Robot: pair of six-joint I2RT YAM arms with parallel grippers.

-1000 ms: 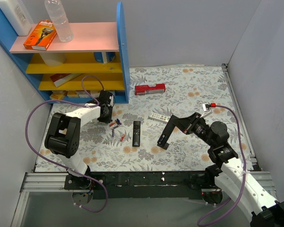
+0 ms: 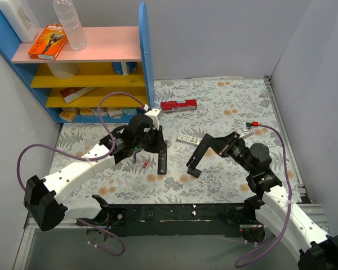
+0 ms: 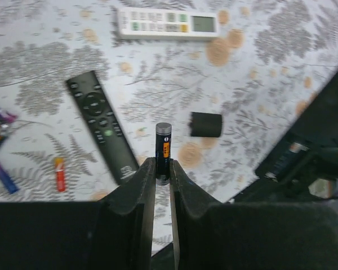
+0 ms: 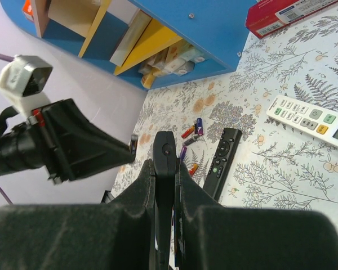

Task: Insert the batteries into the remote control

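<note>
A black battery with orange lettering (image 3: pixel 163 145) stands up from the fingertips of my left gripper, which is shut on it. From above, my left gripper (image 2: pixel 159 147) hangs over the far end of a black remote lying on the table (image 2: pixel 162 162). My right gripper (image 2: pixel 215 144) is shut on another black remote (image 2: pixel 199 152), seen edge-on in the right wrist view (image 4: pixel 164 152). A recess with something battery-like inside (image 3: pixel 284 160) shows dimly on that held remote; it is blurred. A small black piece (image 3: pixel 205 124), perhaps a battery cover, lies on the table.
Several loose batteries (image 3: pixel 4 177) and an orange one (image 3: pixel 59 174) lie left of the table remote. Behind are a white remote (image 2: pixel 188 139) and a red box (image 2: pixel 178 106). The blue shelf (image 2: pixel 147 67) borders the back left.
My left arm has swung right from beside the shelf, past the loose batteries, to above the table remote. The right arm and its remote have moved slightly toward the back; more of the dark piece now shows near that remote's lower end.
</note>
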